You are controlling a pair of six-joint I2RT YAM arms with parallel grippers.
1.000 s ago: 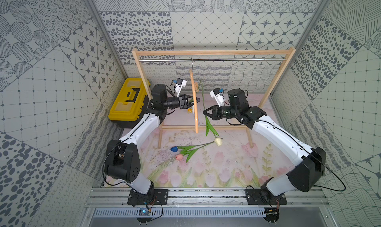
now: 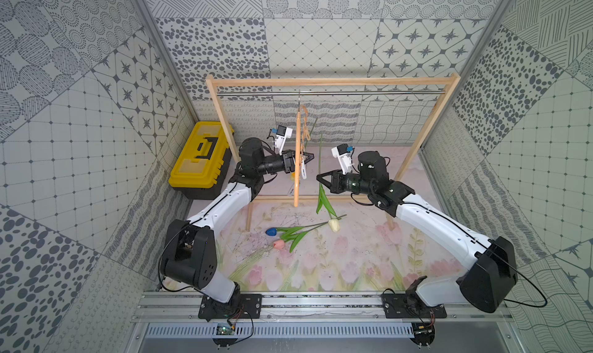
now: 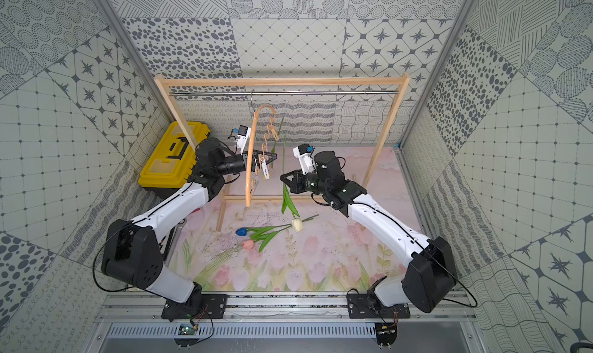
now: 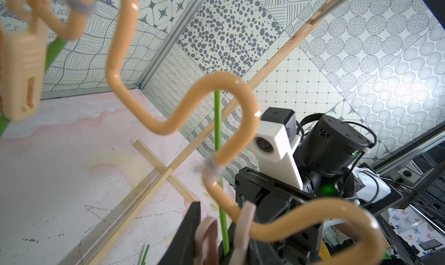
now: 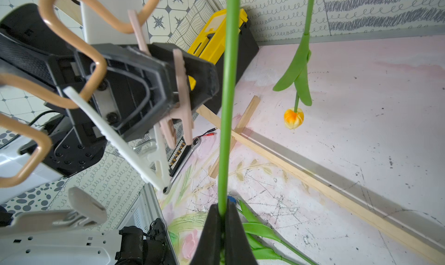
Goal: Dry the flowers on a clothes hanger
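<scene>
A glossy peach hanger [image 2: 297, 180] hangs from the metal rod, with a wavy lower bar [image 4: 222, 79] carrying clips. My left gripper [image 2: 309, 157] reaches past it, shut on a pinkish clip [image 5: 184, 98]. My right gripper is shut on the green stem [image 5: 227, 126] of the white tulip [image 2: 334, 225], which hangs head down, its cut end pointing up. In the left wrist view that stem [image 4: 217, 126] appears behind the clip; whether it lies between the clip's ends cannot be told. A yellow-orange tulip [image 5: 294, 119] hangs head down from another clip.
A blue tulip [image 2: 271, 232] and a pink tulip [image 2: 278, 244] lie on the floral mat. The rack's wooden base bar [image 5: 324, 186] crosses behind them. A yellow toolbox [image 2: 200, 155] stands at the left; the mat's right side is clear.
The hanger's near end has swung left, and a white clip now shows right of it. My right gripper has shifted slightly with the white tulip; my left gripper has moved slightly right.
</scene>
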